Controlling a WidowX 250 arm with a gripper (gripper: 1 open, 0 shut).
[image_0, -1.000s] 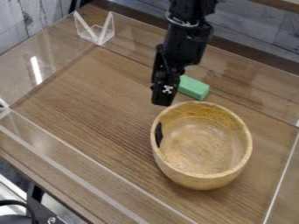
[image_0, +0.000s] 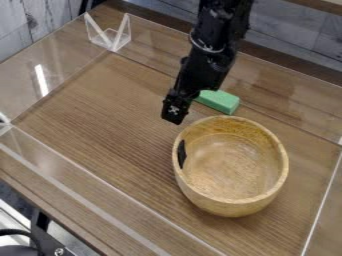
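Note:
My black gripper (image_0: 189, 92) hangs over the middle back of the wooden surface, just left of a green rectangular block (image_0: 219, 101). It looks open, angled down toward the left, with nothing visible between its fingers. Its body partly covers the block's left end. A large tan oval bowl (image_0: 267, 170) sits at the front right, below the block and gripper, with a dark mark on its left side.
A clear V-shaped plastic piece (image_0: 110, 32) stands at the back left, and a white piece is cut off at the left edge. Dark cables lie at the bottom left. The left half of the surface is largely clear.
The gripper has turned and shifted slightly, its fingers now angled more to the lower left and a little lower in view. The block and bowl have not visibly moved.

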